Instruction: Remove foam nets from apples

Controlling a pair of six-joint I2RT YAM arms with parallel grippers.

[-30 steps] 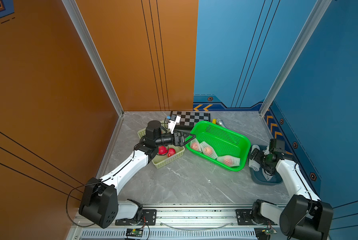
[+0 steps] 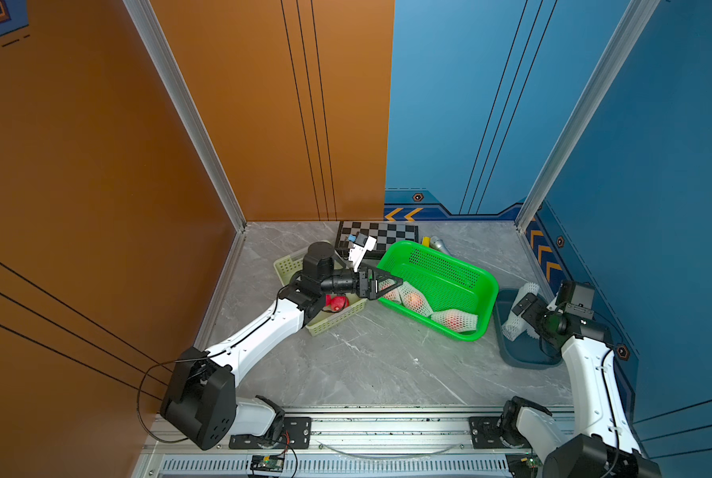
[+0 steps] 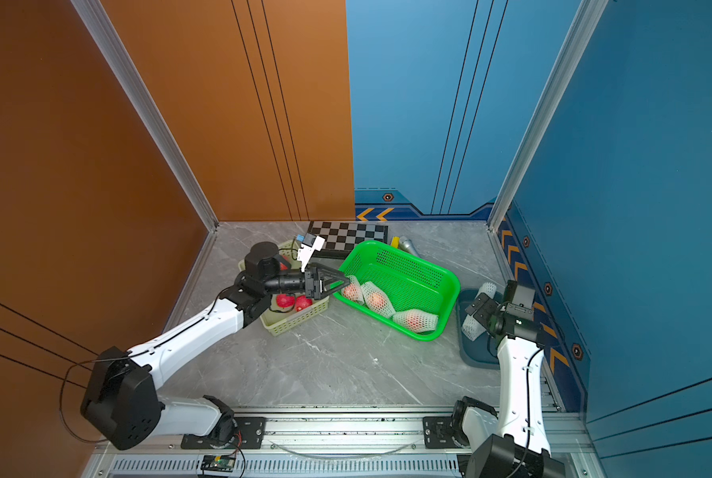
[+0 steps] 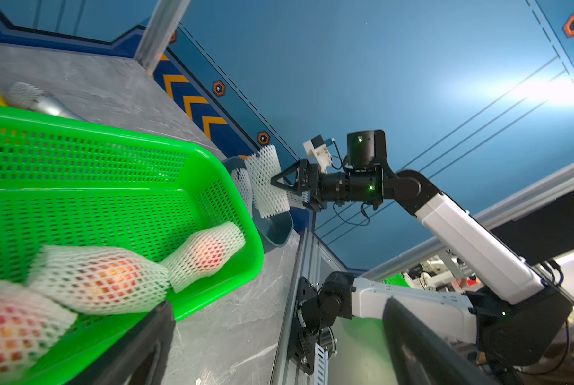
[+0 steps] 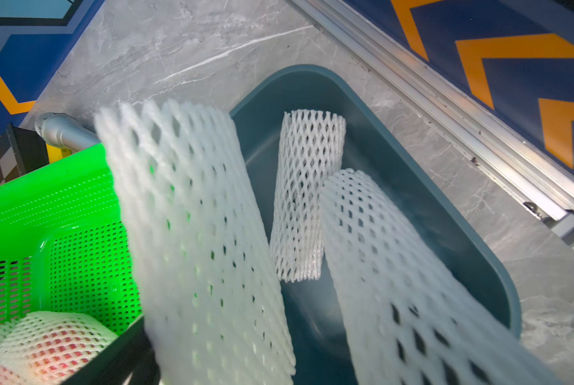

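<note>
The green basket [image 2: 443, 271] holds several netted apples [image 3: 415, 319] along its near side. My open left gripper [image 2: 388, 283] hangs over its left end, above a netted apple. Bare red apples [image 3: 284, 299] lie in the beige basket [image 3: 296, 318] on the left. My open right gripper [image 2: 531, 306] is over the dark bin [image 2: 531, 358]. In the right wrist view, a foam net [image 5: 190, 243] looms close and upright at the gripper, a second net [image 5: 415, 288] is beside it, and another [image 5: 303, 186] lies in the bin.
A checkerboard [image 3: 348, 231], a yellow object [image 2: 425, 241] and a silver cylinder [image 2: 439, 245] are behind the green basket. The grey table in front of the baskets is clear. Side walls stand close, especially right of the bin.
My left gripper has moved right, farther over the green basket. The right arm has swung upright and slightly right over the bin, with a net shifting at its gripper.
</note>
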